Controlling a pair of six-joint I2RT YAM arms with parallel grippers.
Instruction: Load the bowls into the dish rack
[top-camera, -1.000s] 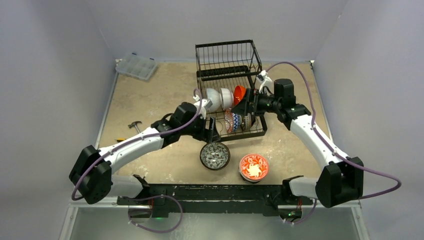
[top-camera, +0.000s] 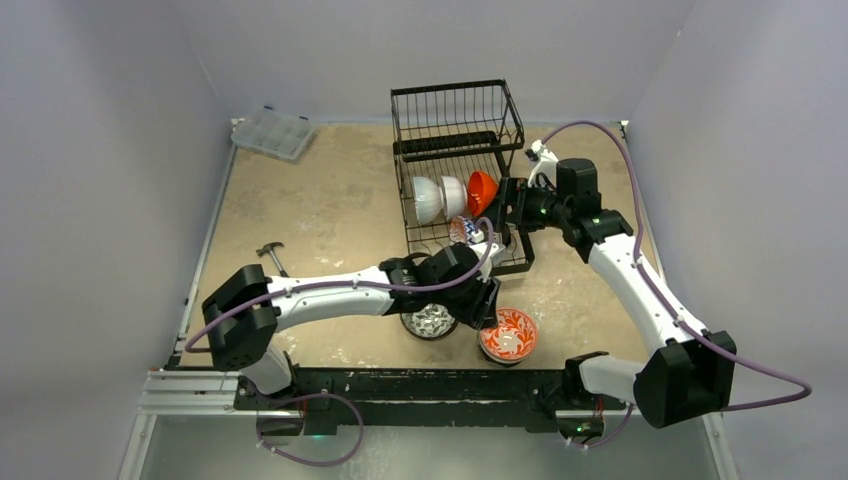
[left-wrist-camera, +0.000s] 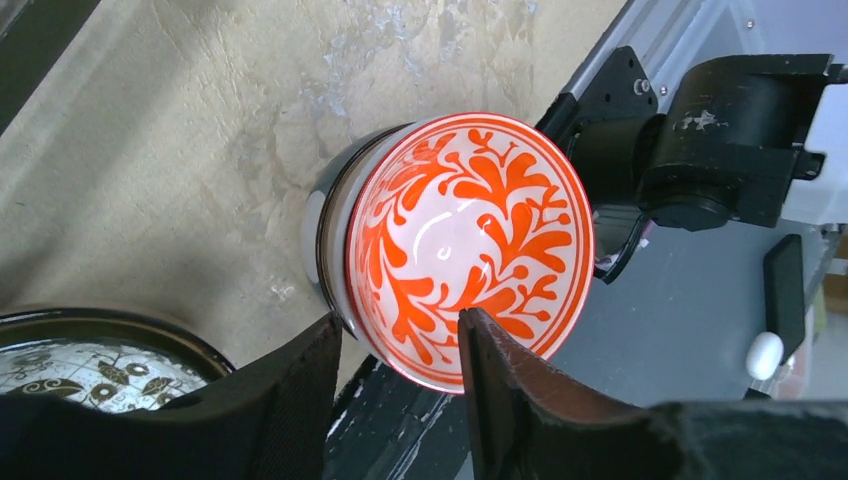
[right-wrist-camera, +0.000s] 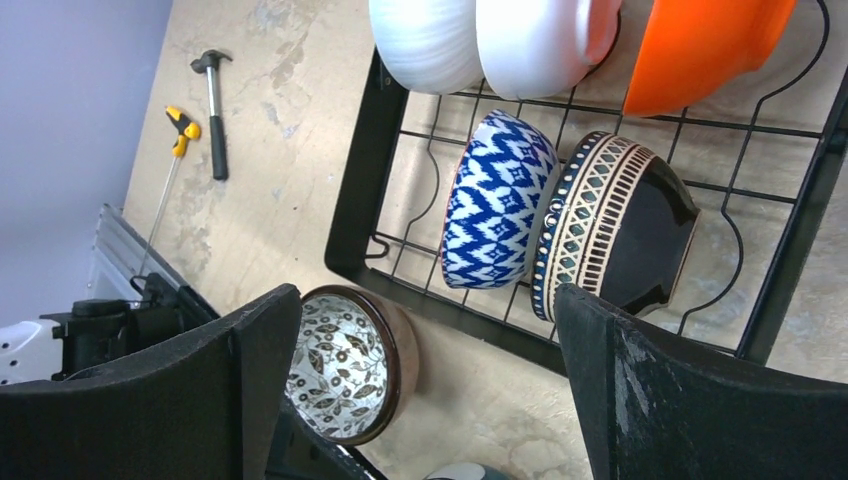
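An orange-and-white patterned bowl (left-wrist-camera: 470, 250) rests inside a dark-rimmed one at the table's front edge. My left gripper is close over its rim, part open, with nothing held. Beside the stack stands a brown bowl with a leaf-patterned inside (right-wrist-camera: 345, 365). In the black dish rack (right-wrist-camera: 350, 200), a blue-and-white bowl (right-wrist-camera: 500, 200) and a black bowl with a cream band (right-wrist-camera: 620, 225) lean on edge, side by side. Behind them are two white bowls (top-camera: 427, 199) and an orange bowl (top-camera: 481, 191). My right gripper hangs open and empty over the rack's right side.
A hammer (right-wrist-camera: 215, 110) and a yellow-handled screwdriver (right-wrist-camera: 180, 130) lie at the left. A clear compartment box (top-camera: 273, 133) sits at the back left. Bare table stretches left of the rack; my left arm crosses the front.
My left gripper has travelled right and forward, from above the leaf-patterned bowl to the orange-patterned stack. The right arm has shifted slightly to the right. The bowls have stayed put.
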